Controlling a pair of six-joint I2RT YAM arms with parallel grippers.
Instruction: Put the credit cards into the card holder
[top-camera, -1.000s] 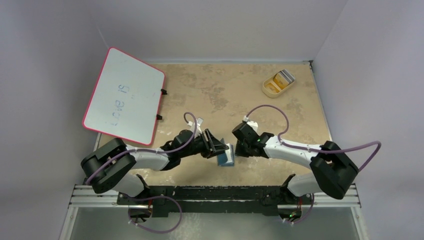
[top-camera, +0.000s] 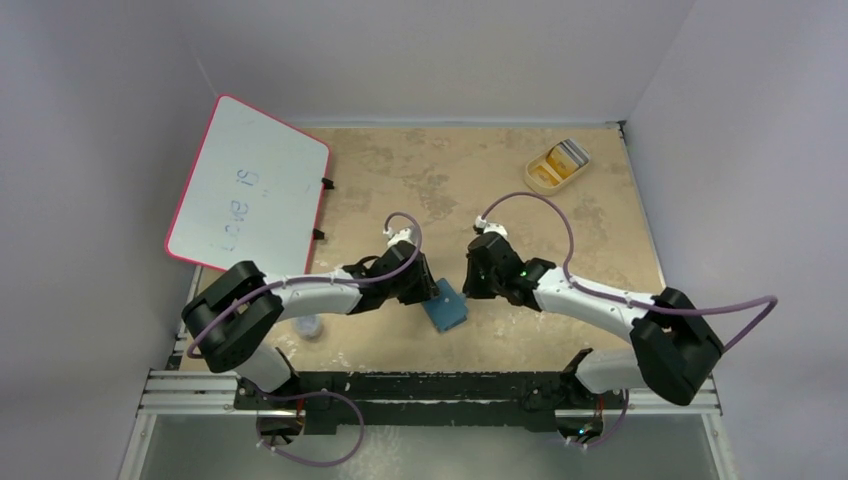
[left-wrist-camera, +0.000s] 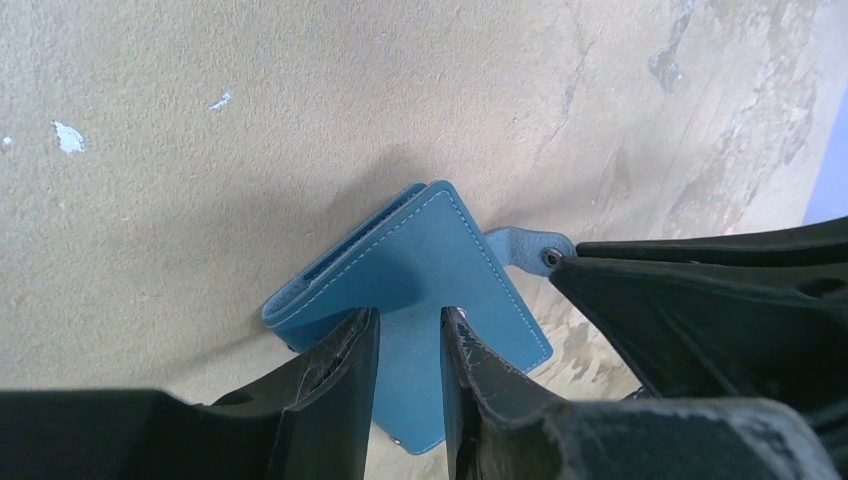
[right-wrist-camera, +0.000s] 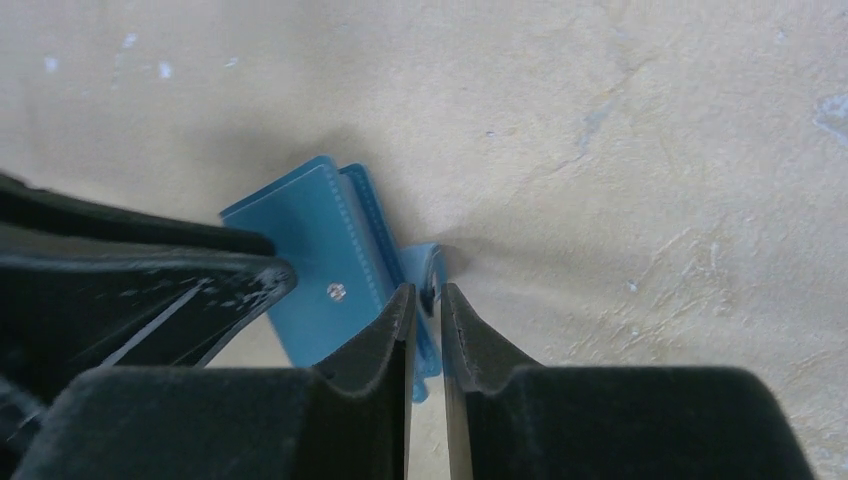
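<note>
The blue card holder (top-camera: 446, 310) lies on the table between my grippers, its flap closed and its strap sticking out at one side. My left gripper is part open over the holder, with the blue leather visible between its fingertips. My right gripper is at the holder's edge by the strap, its fingertips close together; whether they grip the strap is unclear. In both wrist views the other gripper's dark body covers part of the scene.
A tan tray (top-camera: 540, 176) with cards stands at the back right. A whiteboard (top-camera: 250, 190) lies on the left. The middle and back of the table are otherwise clear.
Both grippers have moved back from the front, the left also turning. The holder, earlier showing something white on it, now lies flat with only blue showing.
</note>
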